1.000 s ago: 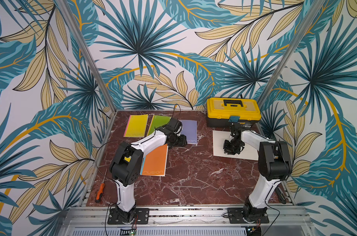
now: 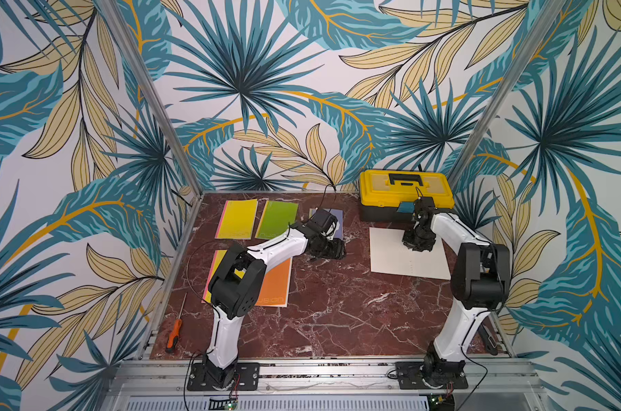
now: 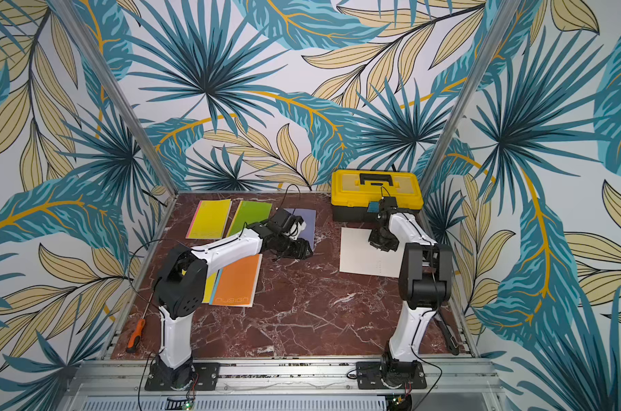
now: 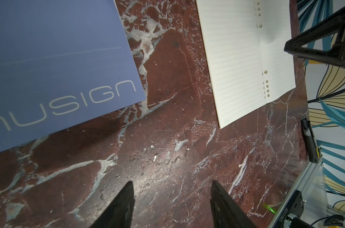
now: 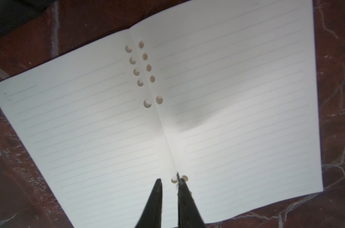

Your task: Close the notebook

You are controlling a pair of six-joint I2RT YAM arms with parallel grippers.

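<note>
An open white lined notebook [image 2: 392, 260] [image 5: 233, 144] lies flat on the right of the table, page holes along its spine. Above it hangs my right gripper [image 2: 418, 241], fingers part open over the lower spine, nothing visible held. My left gripper [image 2: 334, 248] is over the table between the lavender notebook [image 4: 54, 57] and the open one, fingers apart with only table visible between them.
A yellow toolbox [image 2: 403, 188] stands behind the open notebook. Yellow [image 2: 235, 218], green [image 2: 276, 218] and orange [image 2: 273, 284] notebooks lie at left. A screwdriver [image 2: 173, 335] lies at front left. The front middle is clear.
My left gripper has moved right, toward the open notebook. My right gripper has moved back and slightly right over the notebook, after rising from its lower position a second ago.
</note>
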